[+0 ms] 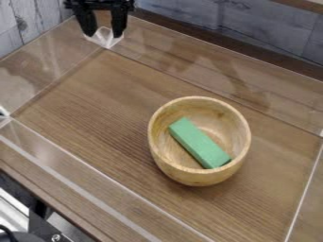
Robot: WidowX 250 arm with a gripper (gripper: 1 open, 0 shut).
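A round wooden bowl (164, 133) sits on the right half of the wooden table, with a green block (197, 141) lying inside it. At the top left, the dark gripper (104, 19) is at the far edge of the view, mostly cut off; it is open.
The wooden tabletop (89, 132) is clear between the bowl and the gripper. A pale patch shows just below the gripper near the back left, and dark floor shows at the lower-left corner.
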